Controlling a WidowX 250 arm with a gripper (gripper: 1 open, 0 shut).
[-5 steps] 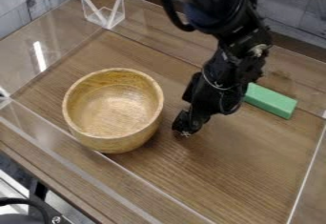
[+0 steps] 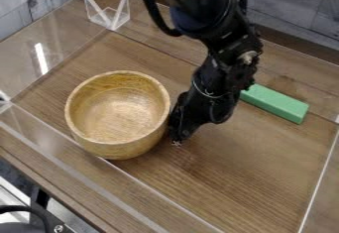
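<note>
My black gripper (image 2: 185, 128) reaches down from the top centre to the table, right against the right side of a wooden bowl (image 2: 117, 113). Its fingers are dark and partly hidden by the bowl and the wrist, so what is between them cannot be made out. A green block (image 2: 276, 102) lies to the right, behind the wrist.
The wooden table (image 2: 239, 177) is clear at the front right and far left. A clear plastic stand (image 2: 109, 9) stands at the back left edge. A dark cable or part shows at the bottom left corner.
My gripper has shifted slightly left toward the bowl and its wrist has turned a little. The bowl and green block look unmoved.
</note>
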